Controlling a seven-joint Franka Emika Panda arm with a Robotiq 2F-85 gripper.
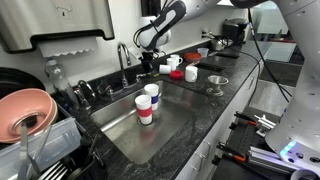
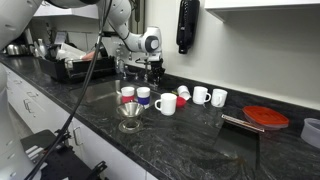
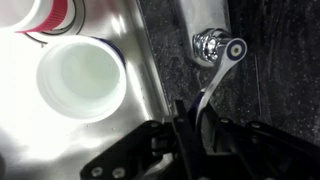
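Note:
The chrome faucet handle [image 3: 222, 72] runs down from its round base into my gripper in the wrist view. My gripper is shut on the lower end of this lever, which shows between the dark fingers. In exterior view 1 the curved faucet [image 1: 123, 54] rises behind the sink, with my white arm [image 1: 150, 38] beside it. The gripper and handle are too small there to make out the grip. A white cup [image 3: 82, 78] stands in the steel sink to the left in the wrist view.
Two cups [image 1: 144, 108] stand side by side in the sink [image 1: 118, 135]. White mugs [image 2: 167, 103], a red cup [image 1: 191, 73] and a metal bowl [image 2: 130, 117] occupy the counter. A dish rack [image 1: 50, 145] with bowls is on the left. The front counter is mostly clear.

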